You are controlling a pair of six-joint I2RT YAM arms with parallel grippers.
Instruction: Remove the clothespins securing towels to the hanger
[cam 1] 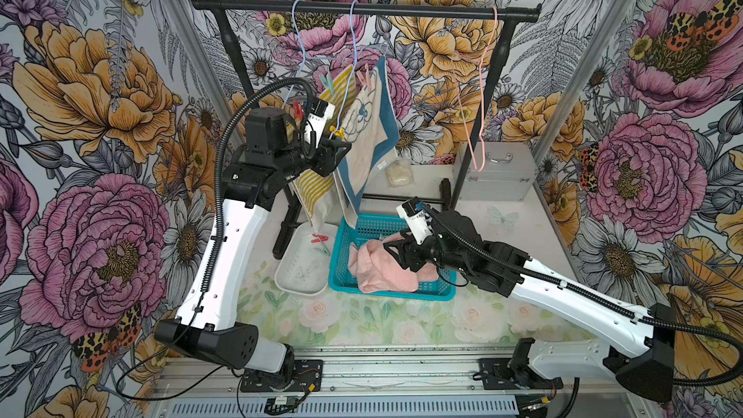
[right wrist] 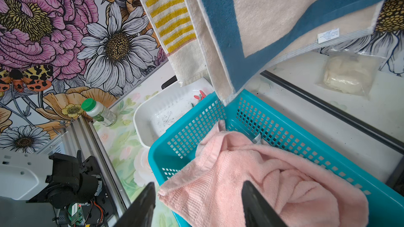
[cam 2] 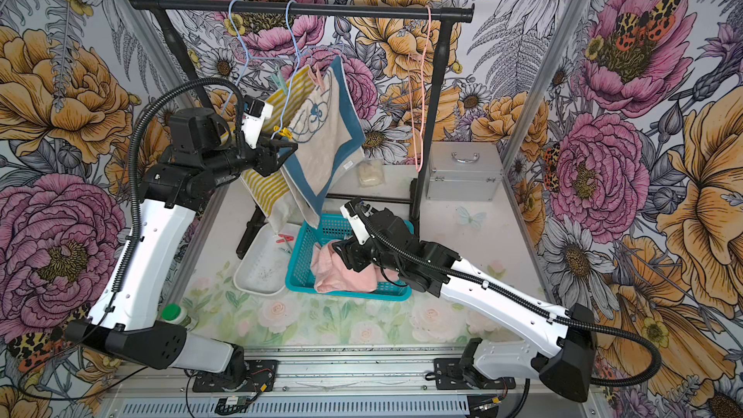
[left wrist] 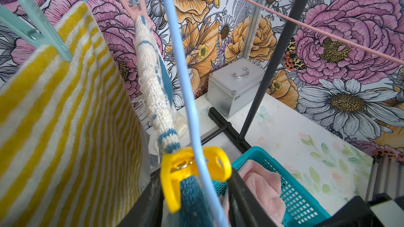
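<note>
A yellow clothespin (left wrist: 172,176) clips the near corner of the blue-bordered towel (left wrist: 153,88) to the light-blue hanger (left wrist: 178,54). My left gripper is at that corner, its fingers apart on either side of the towel just below the pin; whether they touch the pin I cannot tell. A pink clothespin (left wrist: 133,6) grips the same towel farther along. On the yellow-striped towel (left wrist: 75,113) sits a green clothespin (left wrist: 37,25). A green-capped bottle on the left is mostly hidden behind the left arm. My right gripper hovers open and empty above a pink towel (right wrist: 235,176).
The teal basket (right wrist: 181,132) holds the pink towel. Left of it, a white tray (cam 1: 298,282) contains loose clothespins (cam 1: 319,238). A pink hanger (cam 1: 481,108) hangs on the rack bar (cam 1: 418,10). A metal case (cam 1: 499,170) stands at the back right.
</note>
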